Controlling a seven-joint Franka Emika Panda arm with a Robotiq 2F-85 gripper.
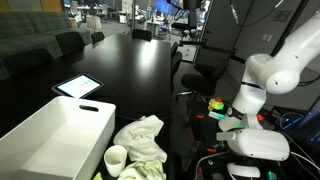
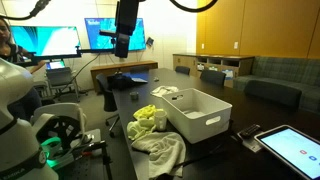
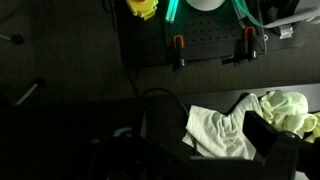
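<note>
My gripper hangs high beside the table edge, well above everything on the table. In the wrist view its two dark fingers stand apart, with only the table and cloth far below showing in the gap. Exterior view 2 shows the gripper at the top, pointing down. A white cloth lies crumpled on the dark table, with a pale yellow-green cloth beside it. A white cup stands near the cloths, close to a large white box.
A tablet lies flat beyond the box. The dark table has bare room around the tablet and further back. Chairs line the room. Cables and small items occupy the robot's base plate.
</note>
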